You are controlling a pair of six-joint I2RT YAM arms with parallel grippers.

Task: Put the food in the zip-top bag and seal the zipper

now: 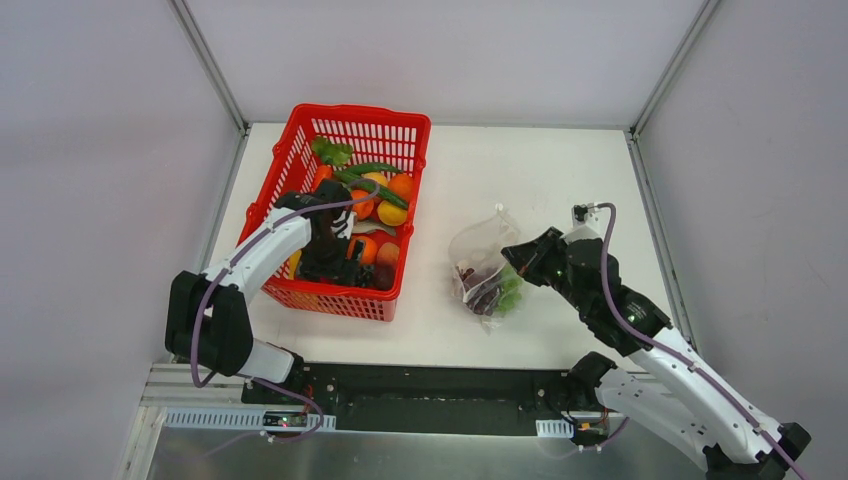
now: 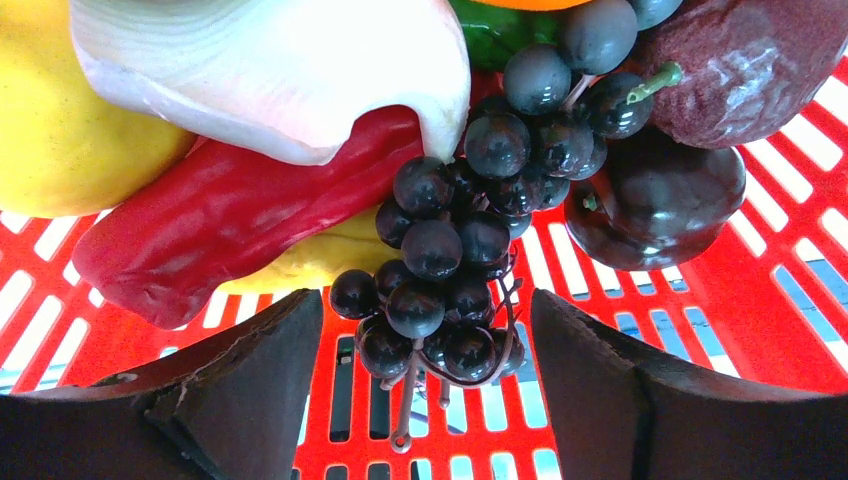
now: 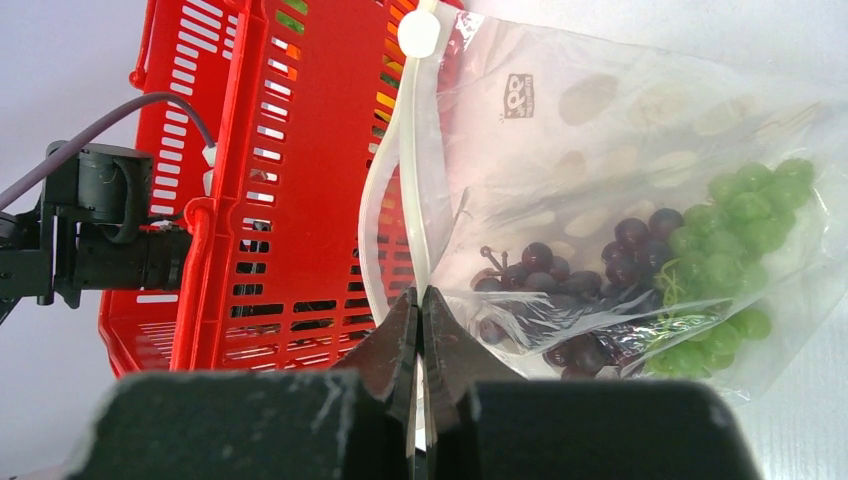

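Note:
The red basket (image 1: 360,310) holds mixed produce. Inside it, my left gripper is open, its fingers either side of the lower end of a dark grape bunch (image 2: 432,250), beside an onion, red pepper and purple pepper. The clear zip bag (image 1: 478,245) lies on the white table, with red grapes (image 3: 635,250) and green grapes (image 3: 740,225) inside. My right gripper is shut on the bag's white zipper strip (image 3: 412,170) near its edge.
The white table (image 1: 540,165) is clear behind and right of the bag. The basket takes up the left part, and grey walls surround the table.

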